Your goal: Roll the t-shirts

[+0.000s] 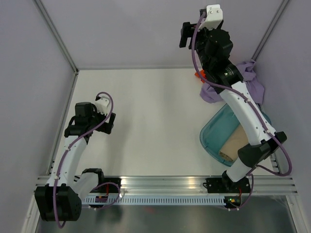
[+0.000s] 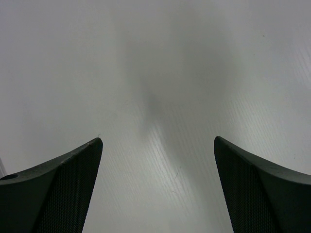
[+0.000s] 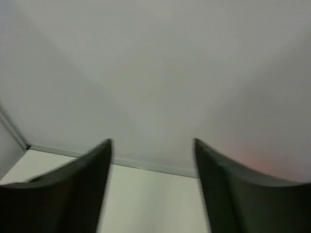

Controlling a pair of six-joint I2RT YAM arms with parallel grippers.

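A purple cloth (image 1: 253, 83) lies crumpled in the far right corner of the table, partly behind my right arm. Beside it shows a small bit of orange-red cloth (image 1: 199, 76), mostly hidden. My right gripper (image 1: 186, 41) is raised at the back, left of the cloths. In the right wrist view its blurred fingers (image 3: 90, 184) stand apart with nothing between them. On the left of the table, my left gripper (image 1: 109, 124) is open over bare surface. Its two fingers (image 2: 63, 189) are wide apart and empty in the left wrist view. Whether these cloths are T-shirts cannot be told.
A teal oval basket (image 1: 210, 134) stands at the front right under my right arm, with a tan item (image 1: 234, 143) in it. White table surface (image 1: 155, 121) is clear through the middle. Grey walls enclose the back and sides.
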